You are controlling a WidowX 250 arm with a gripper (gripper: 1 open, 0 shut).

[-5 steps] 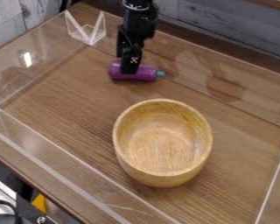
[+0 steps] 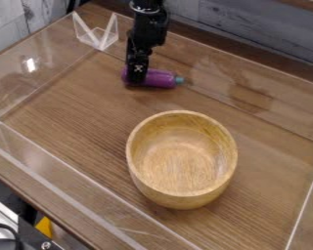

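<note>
A purple eggplant-like object (image 2: 156, 79) with a green tip lies on the wooden table in the upper middle. My black gripper (image 2: 137, 70) is over its left end, low at the object; whether the fingers are open or shut on it I cannot tell. A round light-wood bowl (image 2: 182, 159) stands empty in the lower middle.
The wooden table (image 2: 67, 117) is clear on the left and right. A clear plastic piece (image 2: 95, 31) stands at the upper left. Walls edge the back of the table, and dark hardware sits at the lower left edge.
The gripper has shifted slightly left and down onto the left end of the purple object, which looks nearly in the same place.
</note>
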